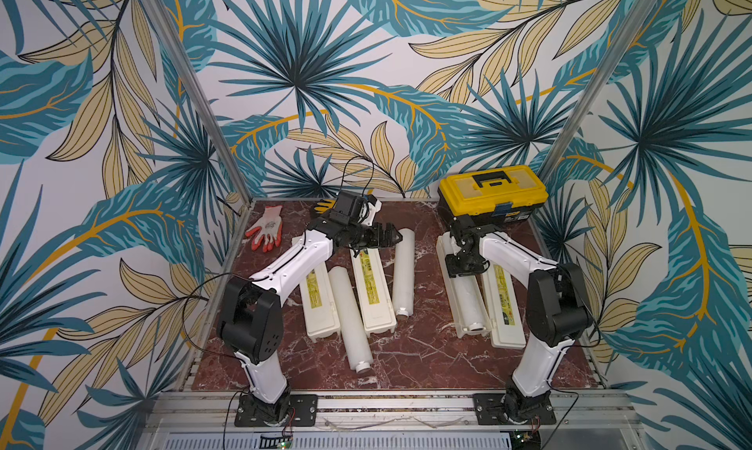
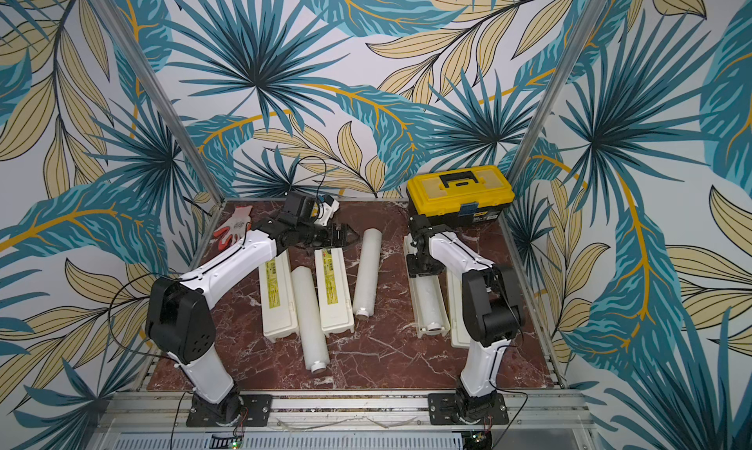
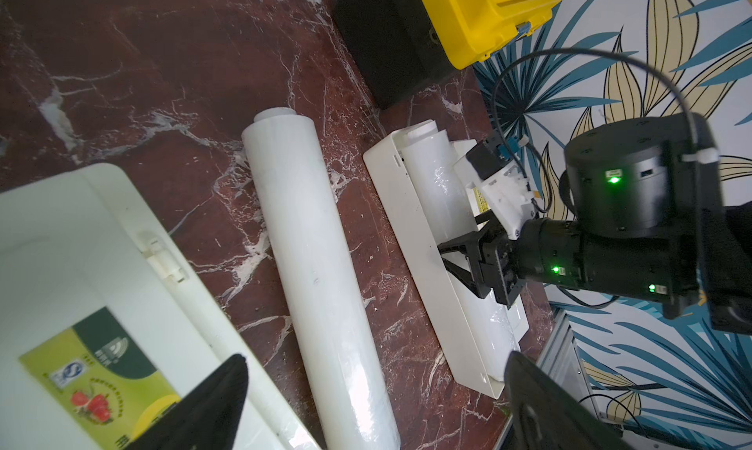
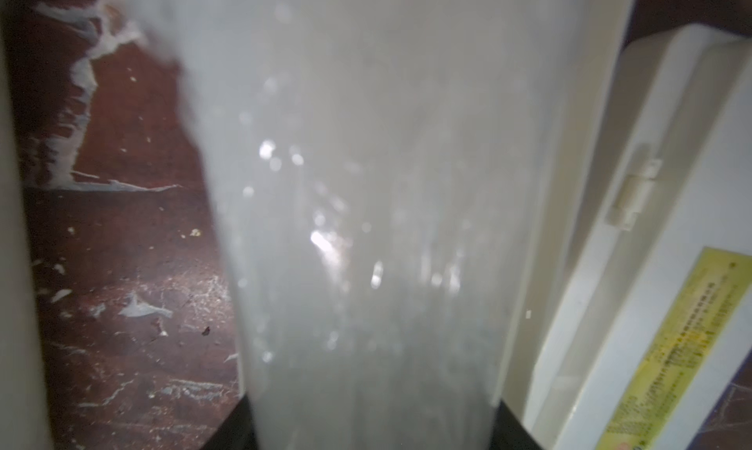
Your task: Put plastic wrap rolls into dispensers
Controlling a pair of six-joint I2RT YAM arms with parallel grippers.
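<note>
My right gripper is shut on a shiny plastic wrap roll [image 4: 368,215]. In the left wrist view that roll lies lengthwise along the open white dispenser [image 3: 427,285], inside or just over its trough; how deep it sits I cannot tell. My left gripper [image 1: 389,235] stands open above the table, its blurred fingers [image 3: 199,407] wide apart with nothing gripped. Below it are a loose roll [image 1: 404,277] and a closed labelled dispenser [image 1: 371,289]. Another roll [image 1: 350,317] rests left of that dispenser, beside a further closed dispenser [image 1: 316,301].
A lidded dispenser [image 1: 505,305] stands close to the right of the open one. The yellow toolbox [image 1: 493,191] occupies the back right. A glove [image 1: 266,227] lies at the back left. Bare table [image 1: 423,356] shows along the front and between the middle roll and open dispenser.
</note>
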